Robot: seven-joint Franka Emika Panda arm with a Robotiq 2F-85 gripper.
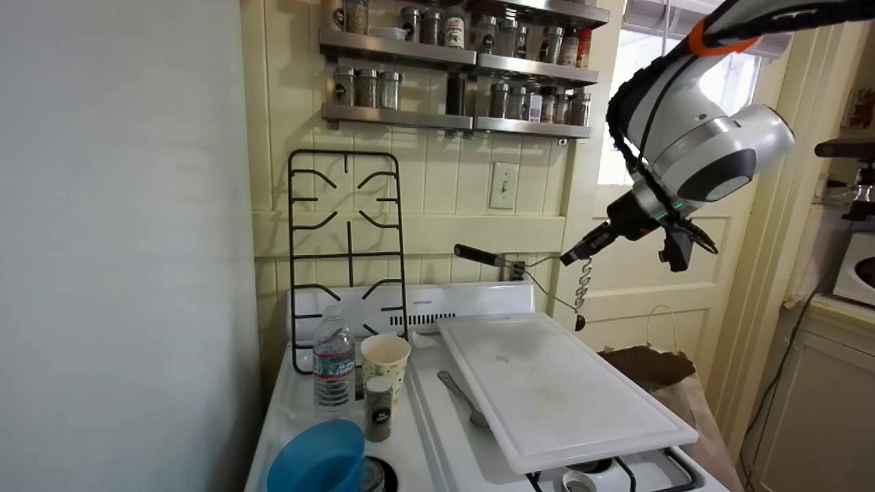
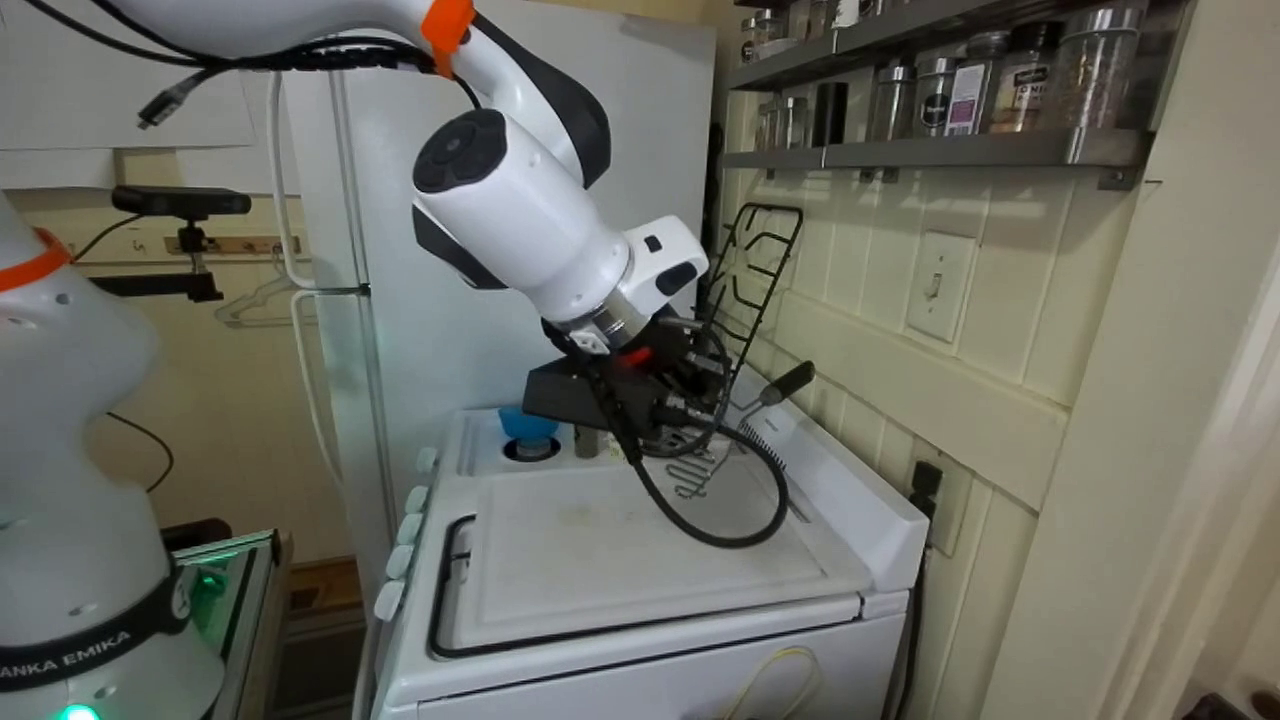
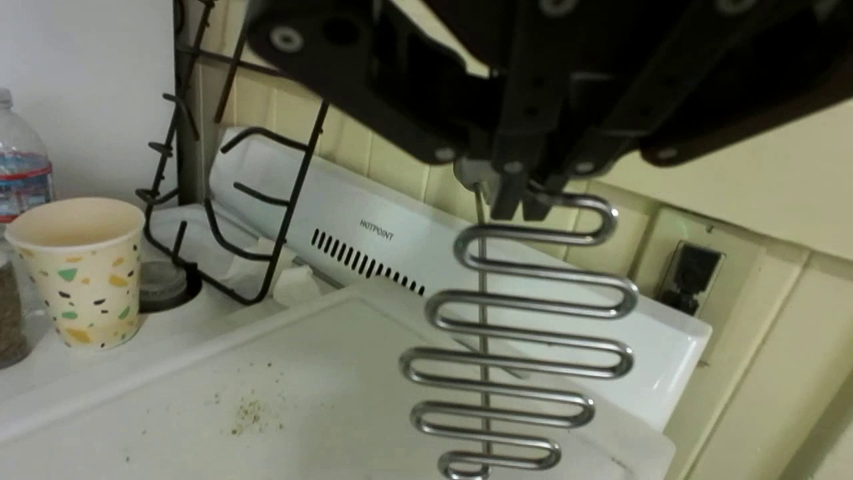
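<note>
A potato masher with a black handle (image 1: 478,255) and a zigzag wire head (image 3: 528,360) hangs in the air above the white cutting board (image 1: 566,385). My gripper is shut on one end of the masher's wire, where it meets the zigzag head. In exterior view 1 the gripper (image 1: 571,255) is high over the board's far right side, with the handle sticking out to the left. From exterior view 2 the masher's handle (image 2: 788,382) points toward the wall, while the arm and its cables hide my fingertips.
Left on the stove stand a water bottle (image 1: 333,365), a patterned paper cup (image 1: 385,352), a spice jar (image 1: 378,408) and a blue bowl (image 1: 316,459). A spoon (image 1: 463,399) lies beside the board. A black grate (image 1: 346,257) leans on the wall. The board's top is clear except for crumbs.
</note>
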